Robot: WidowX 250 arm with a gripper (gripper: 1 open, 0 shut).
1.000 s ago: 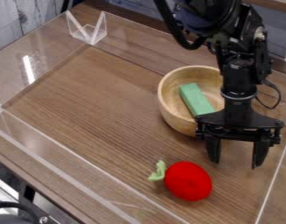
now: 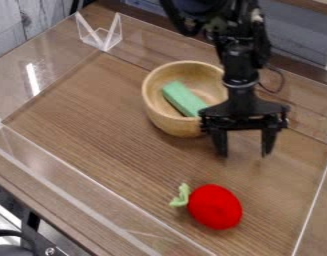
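Observation:
My black gripper (image 2: pixel 242 137) is over the table at right of center, beside the rim of a tan bowl (image 2: pixel 173 78), its fingers open and somewhat blurred. Inside the bowl lies a green block (image 2: pixel 179 95). A red round object with a small green leafy top, like a tomato or strawberry (image 2: pixel 214 208), rests on the table at lower center, in front of the gripper and apart from it.
The wooden table (image 2: pixel 79 140) is clear on the left and at the right front. A white wire-like holder (image 2: pixel 96 30) stands at the back left. Dark cables show at the lower left corner.
The gripper and arm have moved back and a little to the left, away from the red object, which has stayed in place. The bowl and green block have moved back and to the left.

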